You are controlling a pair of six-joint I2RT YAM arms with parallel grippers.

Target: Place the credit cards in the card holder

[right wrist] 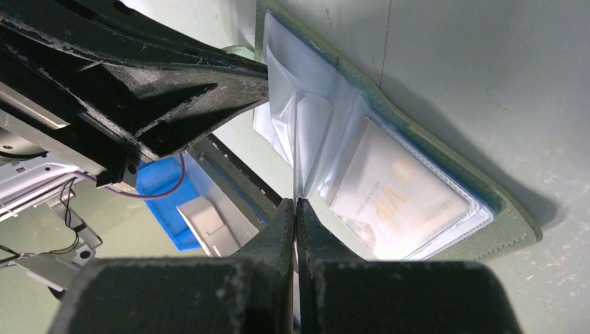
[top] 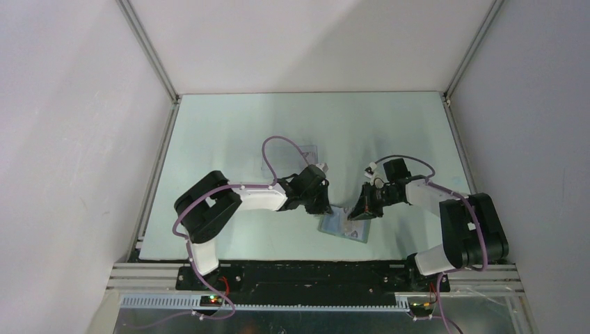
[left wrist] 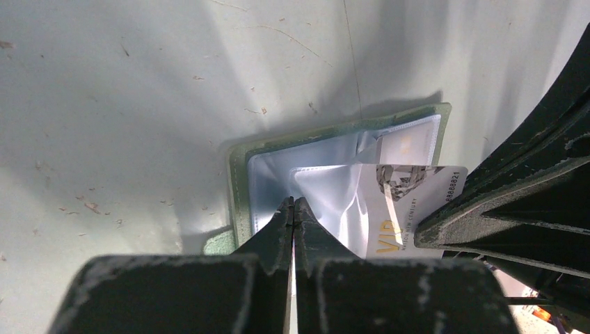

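The card holder (top: 344, 224), with a green border and clear pockets, lies open near the table's front edge. My left gripper is shut at its left part, apparently pinching the clear pocket film (left wrist: 323, 182), which is lifted and bunched. From the right, my right gripper is shut on a white VIP card, seen edge-on in the right wrist view. The card's left edge is at the raised film; how far it is inside cannot be told. Another VIP card (right wrist: 396, 198) lies flat in the holder's other pocket.
A clear flat tray or sheet (top: 270, 167) lies farther back, partly behind the left arm. The two gripper tips are close together over the holder. Table space (top: 376, 129) behind the arms is free.
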